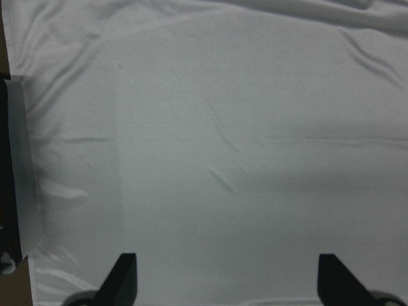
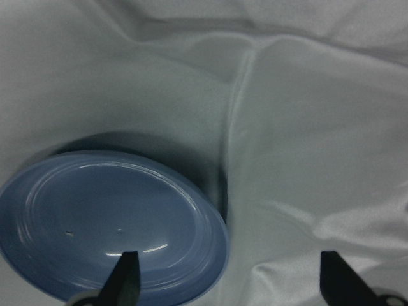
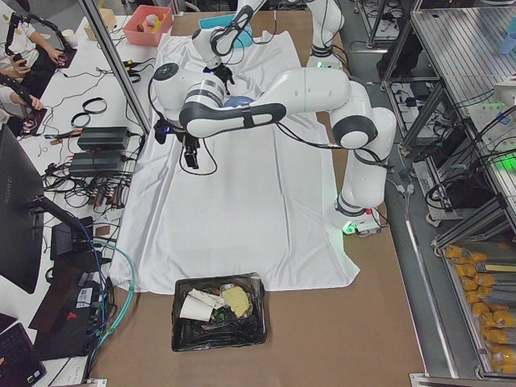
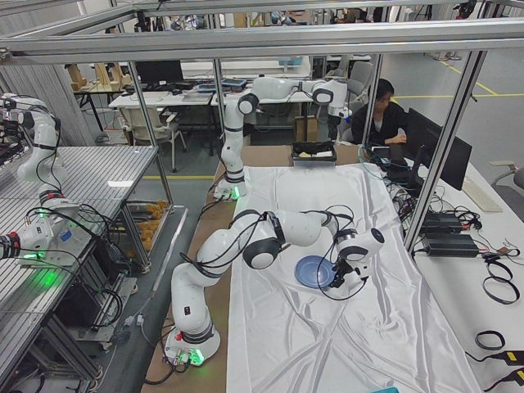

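My left gripper [image 3: 191, 157] hangs over the white cloth [image 3: 242, 226], open with nothing between its fingers; in the left wrist view only bare cloth lies below. My right gripper [image 4: 348, 274] hangs over the cloth beside the blue plate [image 4: 309, 272], also open and empty. In the right wrist view the plate [image 2: 115, 217] fills the lower left, partly behind the left finger. The camera left view shows the plate [image 3: 239, 101] mostly hidden behind my left arm.
A black-lined bin [image 3: 201, 330] holding rubbish stands off one end of the cloth; a light-blue container [image 3: 214, 22] is at the other. A pink bin [image 3: 149, 24], cables and monitors crowd the side table. Much of the cloth is bare.
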